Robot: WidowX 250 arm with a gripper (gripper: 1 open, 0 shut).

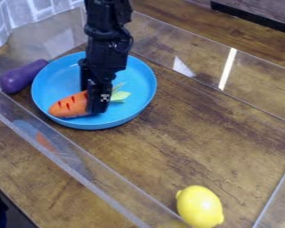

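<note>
My black gripper [97, 89] reaches down from the top into a blue plate [131, 109] at the upper left. It is shut on an orange toy carrot [68, 106] with dark marks, which lies in the plate with its pale green top [118, 95] showing to the right of the fingers. The fingertips are partly hidden against the carrot.
A purple eggplant [20, 77] lies left of the plate. A yellow lemon [199, 207] is at the bottom right. Clear panels edge the wooden surface [192, 134], whose middle and right are free.
</note>
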